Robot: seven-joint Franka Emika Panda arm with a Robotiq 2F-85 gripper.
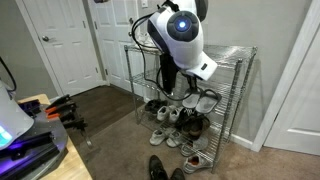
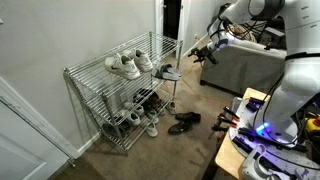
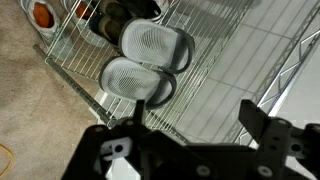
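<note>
My gripper stands open, its dark fingers spread wide at the bottom of the wrist view with nothing held between them. Above the gap, in that view, a pair of grey slide sandals [image 3: 150, 42] with dark straps rests side by side on the wire shelf. Exterior view 1 has the white arm [image 1: 182, 40] in front of the wire rack [image 1: 240, 65], partly covering its top, with the sandals [image 1: 208, 101] just below and to the right. In exterior view 2 the sandals [image 2: 167, 73] lie at the rack's right end.
White sneakers [image 2: 122, 66] sit on the top shelf in exterior view 2. Several shoes crowd the lower levels. A pair of black shoes [image 2: 181, 124] lies on the carpet in front of the rack. The carpet left of the rack [image 1: 105, 110] is mostly clear.
</note>
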